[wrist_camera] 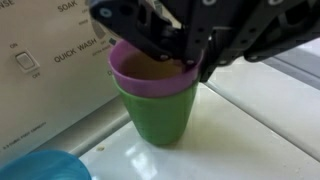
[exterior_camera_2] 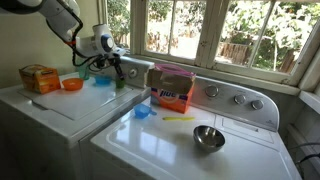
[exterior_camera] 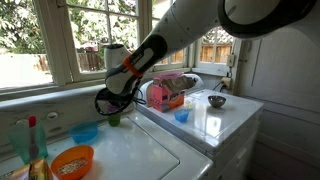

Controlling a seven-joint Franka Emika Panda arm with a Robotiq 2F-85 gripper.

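A green cup (wrist_camera: 160,115) stands on the white top beside a machine's control panel. A pink-purple cup (wrist_camera: 145,75) sits in its mouth, with only its rim and upper wall showing. Directly above, my gripper has its dark fingers at the near right side of the pink rim. Whether they press on the rim or stand apart from it is hard to see. In the first exterior view, the green cup (exterior_camera: 114,120) is small and low, under the gripper (exterior_camera: 112,104).
A blue bowl (exterior_camera: 84,132) and an orange bowl (exterior_camera: 72,162) stand left of the cups. On the neighbouring machine are a red detergent box (exterior_camera_2: 172,88), a light-blue cup (exterior_camera_2: 140,111) and a metal bowl (exterior_camera_2: 209,138). The front of the cups' white top (exterior_camera: 140,155) is clear.
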